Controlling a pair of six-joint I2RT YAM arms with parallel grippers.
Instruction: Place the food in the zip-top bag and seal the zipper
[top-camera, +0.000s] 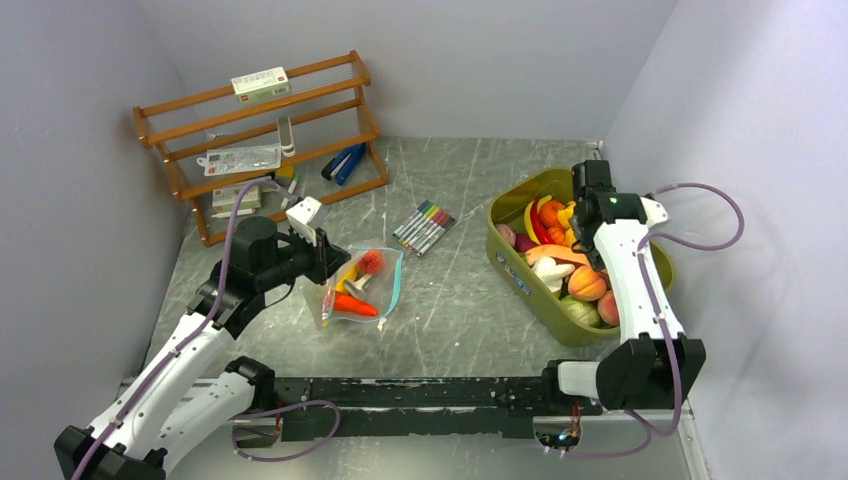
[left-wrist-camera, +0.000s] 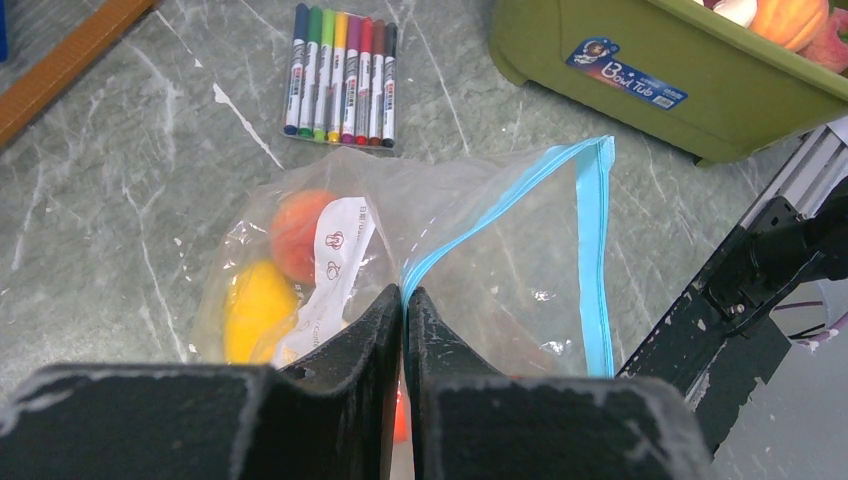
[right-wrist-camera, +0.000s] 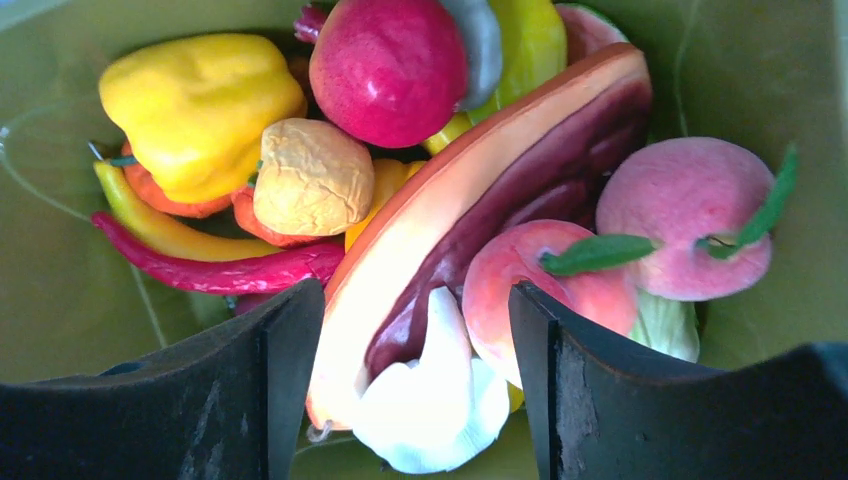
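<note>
A clear zip top bag (top-camera: 385, 290) with a light blue zipper edge lies on the table in front of my left arm, its mouth held partly apart. Inside it are an orange-red item (top-camera: 369, 262), a yellow item (left-wrist-camera: 259, 310) and an orange carrot-like piece (top-camera: 355, 304). My left gripper is shut on the bag's blue zipper edge. Over the green tub (top-camera: 530, 293), my right gripper stands part open with nothing gripped. Below and between its fingers show a white mushroom-like piece (right-wrist-camera: 425, 410), a meat slab (right-wrist-camera: 440, 230) and a peach (right-wrist-camera: 530, 260).
The tub also holds a yellow pepper (right-wrist-camera: 200, 100), a red chili (right-wrist-camera: 220, 272) and a second peach (right-wrist-camera: 680, 215). Markers (top-camera: 424, 228) lie mid-table. At the back left stands a wooden rack (top-camera: 260, 130). Bare tabletop spreads between bag and tub.
</note>
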